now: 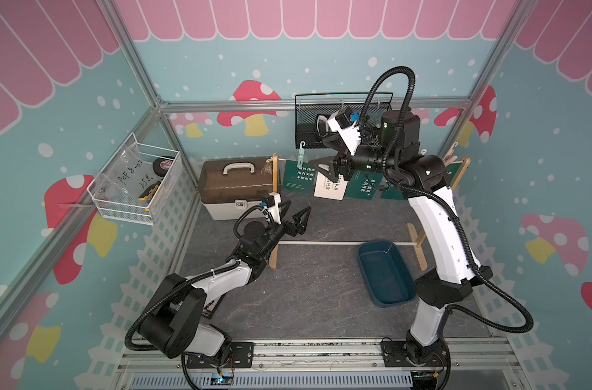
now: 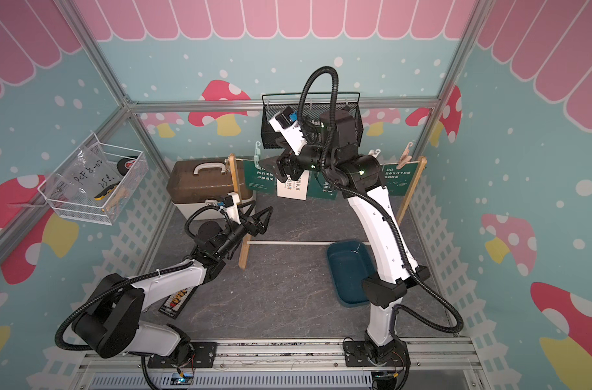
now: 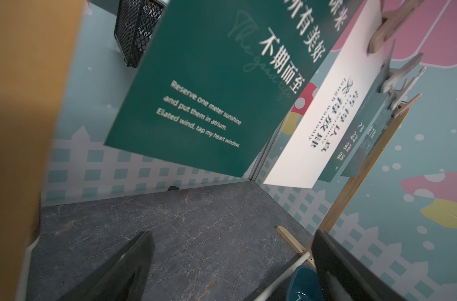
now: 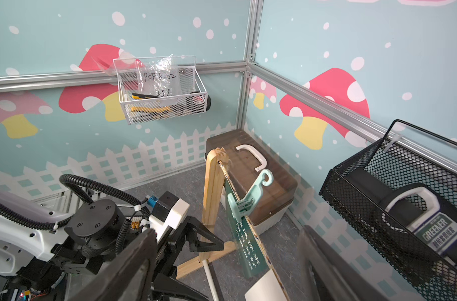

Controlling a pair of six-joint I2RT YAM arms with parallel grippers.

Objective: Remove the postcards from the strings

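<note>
Dark green and white postcards hang in a row from a string on a wooden frame. The leftmost green postcard (image 3: 198, 100) fills much of the left wrist view, with a white postcard (image 3: 329, 105) beside it. A mint clip (image 4: 247, 198) holds that green postcard (image 4: 244, 245) on the string. My right gripper (image 1: 329, 161) is over the string near the white postcard (image 1: 329, 187), its fingers apart. Whether they touch a clip is hidden. Open and empty, my left gripper (image 1: 303, 221) stays lower, beside the left wooden post (image 1: 274, 178).
A blue tray (image 1: 387, 300) lies on the table at right, in front of the frame. Behind the left post stands a brown-lidded case (image 1: 227, 182). A black mesh basket (image 4: 349, 185) hangs on the back wall. The table's front middle is clear.
</note>
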